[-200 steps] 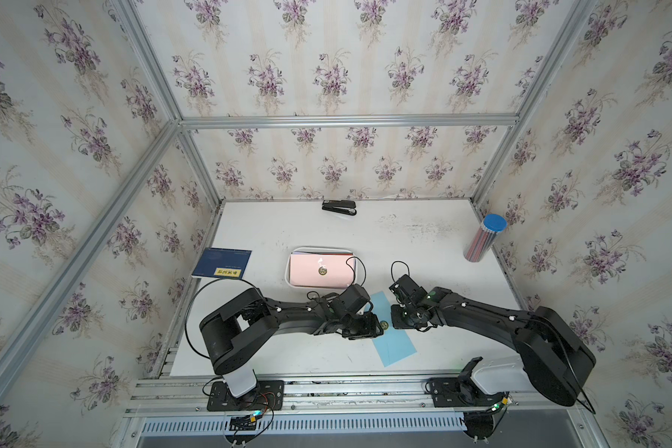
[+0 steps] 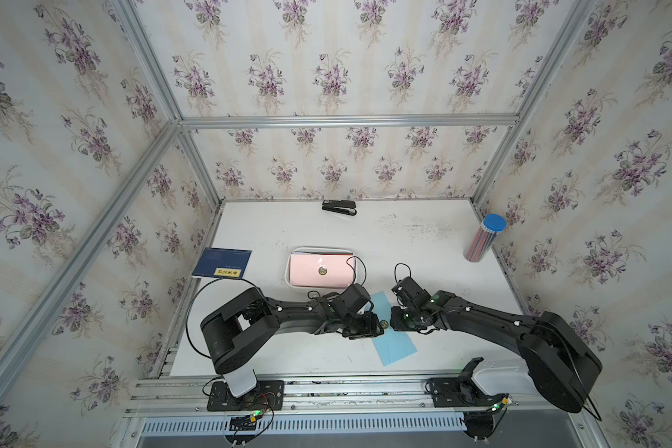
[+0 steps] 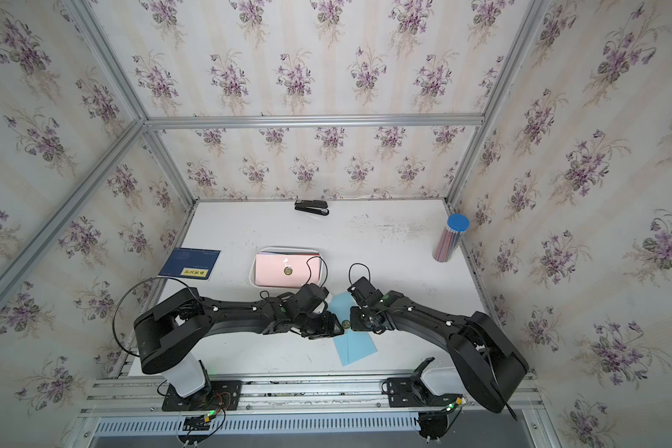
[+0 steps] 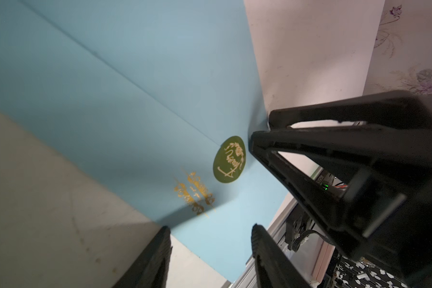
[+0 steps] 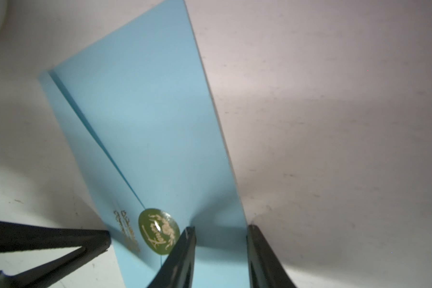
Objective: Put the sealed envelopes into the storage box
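Observation:
The light blue envelope lies flat on the table at the front middle, its round dark seal facing up. Low over its left edge, my left gripper has its fingertips apart; blue paper and bare table show between them, and any pinch is hidden. Across the seal, my right gripper is open, one fingertip above the envelope and the other by its right edge. Behind the left arm stands the white storage box, a pink envelope with a seal in it.
A dark blue booklet or envelope lies at the table's left edge. A black stapler sits at the back. Against the right side stands a blue-lidded container. Free table lies behind the right arm.
My right arm has shifted slightly, its elbow a little further right and forward. The left arm, the blue envelope and the box look unmoved.

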